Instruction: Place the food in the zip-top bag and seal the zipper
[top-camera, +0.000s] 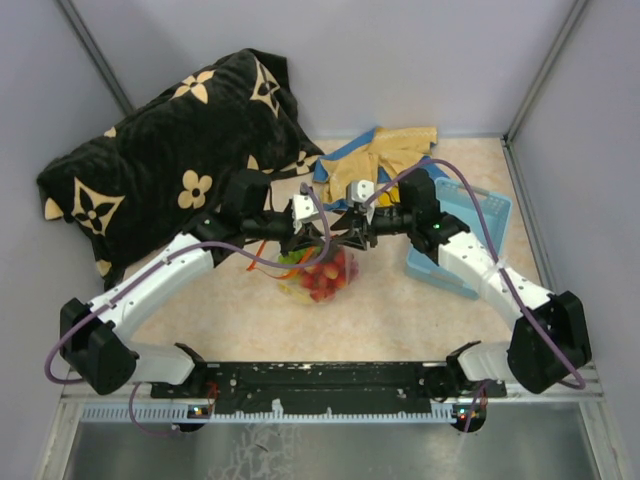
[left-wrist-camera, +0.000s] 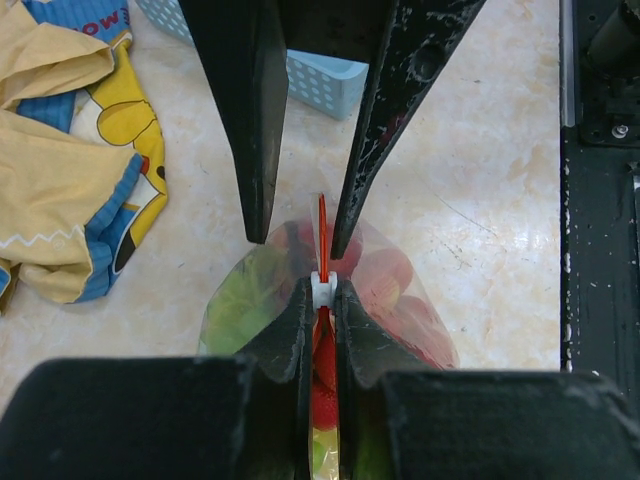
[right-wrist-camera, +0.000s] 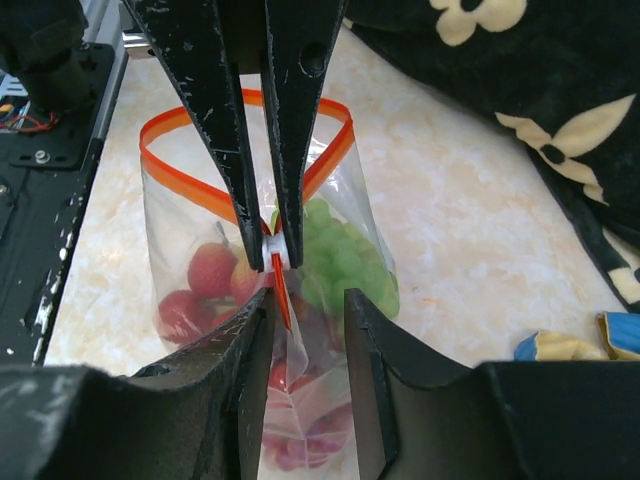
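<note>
The clear bag (top-camera: 322, 285) stands on the table with food in it. Red fruit (right-wrist-camera: 212, 270) and green grapes (right-wrist-camera: 345, 262) show through its wall. Along its top, the orange zipper strip (right-wrist-camera: 175, 178) gapes in a loop on one side of the white slider (right-wrist-camera: 270, 250). On the other side a short end of strip is pressed together. My left gripper is shut on the slider. My right gripper stands part open over the short strip end, its fingers (right-wrist-camera: 365, 345) on either side of it, apparently not touching it.
A blue basket (top-camera: 447, 274) lies at the right, beneath my right arm. Behind the bag is a crumpled yellow and blue cloth (top-camera: 370, 165). The dark patterned blanket (top-camera: 150, 160) fills the back left. Bare table (top-camera: 300, 340) shows in front.
</note>
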